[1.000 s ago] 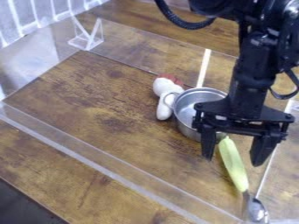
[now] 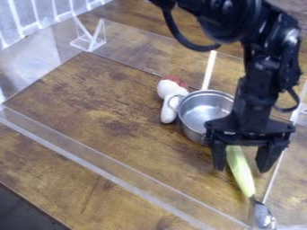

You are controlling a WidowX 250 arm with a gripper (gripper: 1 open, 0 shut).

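Note:
The black gripper (image 2: 243,160) is open and points down on the right, with its fingers either side of the upper part of a pale yellow-green elongated object (image 2: 243,180). Whether it touches that object I cannot tell. Just behind the gripper sits a steel pot (image 2: 204,108), partly hidden by it. Left of the pot are a white rounded object (image 2: 171,88) with a red tip and a white elongated piece (image 2: 170,111). A metal spoon-like object (image 2: 265,216) lies at the lower right, below the yellow-green one.
A clear plastic border (image 2: 84,162) runs around the wooden table (image 2: 90,99), with a small clear stand (image 2: 89,36) at the back left. The left and middle of the table are free.
The gripper has shifted slightly and sits lower over the yellow-green object than about a second ago. The objects on the table have not visibly moved.

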